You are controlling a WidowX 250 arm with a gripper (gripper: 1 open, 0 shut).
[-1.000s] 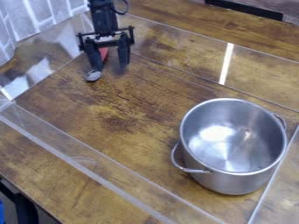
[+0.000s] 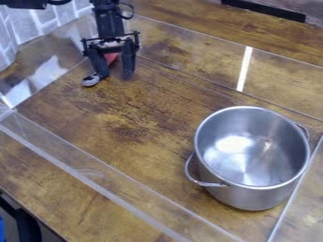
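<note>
My black gripper (image 2: 111, 52) is at the upper left, low over the wooden table (image 2: 139, 142). Showing between its fingers is a small red object (image 2: 110, 60), partly hidden by them, with a silver rounded end (image 2: 90, 80) lying toward the front left. Whether the fingers hold it or are open or shut cannot be made out.
A large steel pot (image 2: 252, 154) with side handles stands at the lower right. Clear panels or rails edge the work area on the left and back. The middle of the table is bare.
My gripper has shifted slightly left over the last second. The silver end has moved slightly left as well; the pot is unchanged.
</note>
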